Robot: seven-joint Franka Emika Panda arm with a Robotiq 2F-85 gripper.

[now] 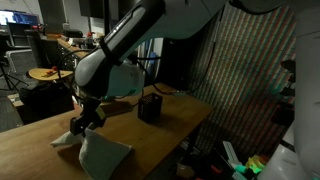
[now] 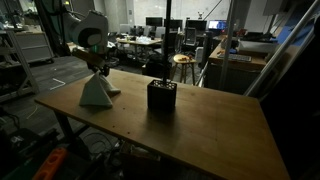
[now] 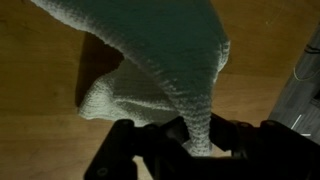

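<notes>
A pale cloth (image 1: 100, 154) hangs from my gripper (image 1: 88, 118), its lower part draped on the wooden table. From the other side the cloth (image 2: 97, 91) stands up in a tent shape near the table's left end. In the wrist view my gripper is shut on a bunched fold of the cloth (image 3: 170, 50), which spreads away toward the top of the view. The fold hides parts of the fingers.
A black box-shaped holder (image 2: 162, 96) stands on the table, apart from the cloth. Much of the table (image 2: 225, 120) on the far side of that holder is bare. A dark post rises behind it.
</notes>
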